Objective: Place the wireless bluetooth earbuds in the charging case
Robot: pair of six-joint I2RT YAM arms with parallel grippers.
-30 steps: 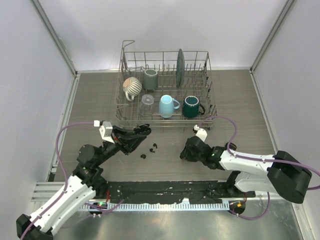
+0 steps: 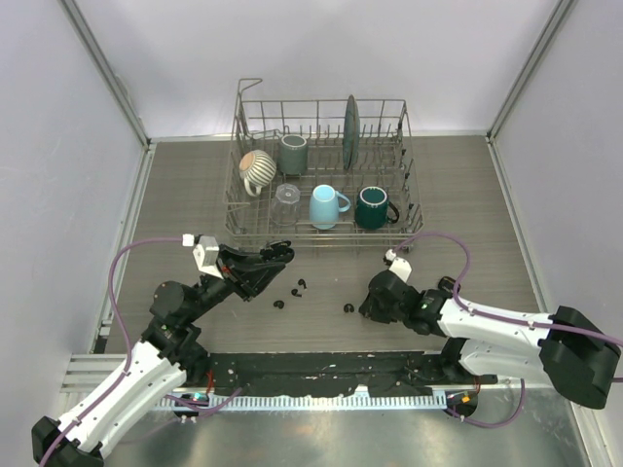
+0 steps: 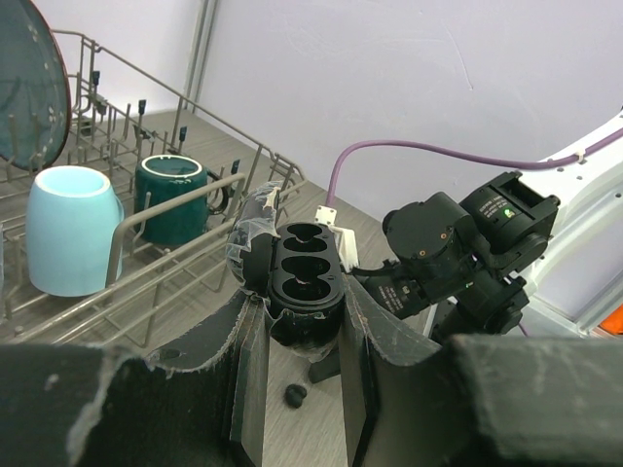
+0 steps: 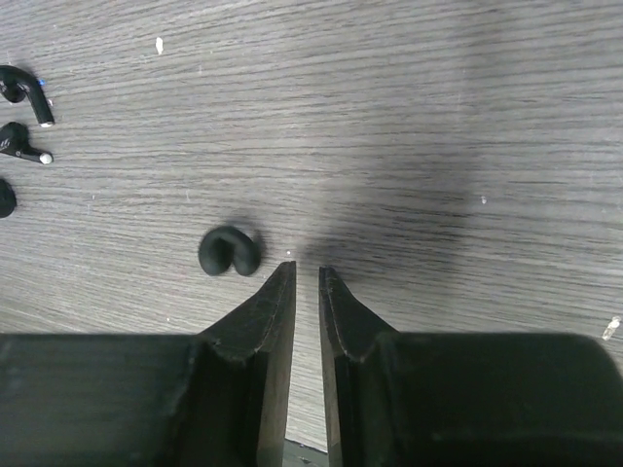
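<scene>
My left gripper is shut on the black charging case [image 3: 307,263], held raised in front of the dish rack. Small black earbud pieces lie on the floor between the arms: a bent one [image 4: 230,251] just ahead of my right gripper's tips, two others [image 4: 21,88] [image 4: 19,146] and a dark piece [image 4: 5,198] at the left edge of the right wrist view. My right gripper is low over the wood with a narrow gap between its fingertips and nothing in it.
A wire dish rack [image 2: 321,238] with mugs, a glass and a plate fills the back middle. Bare wooden floor [image 2: 180,185] shows either side of it. A dark object [image 2: 447,284] lies beside the right arm.
My right arm has moved toward the right and slightly toward the front, uncovering a small black piece on the floor. The left arm has not moved.
</scene>
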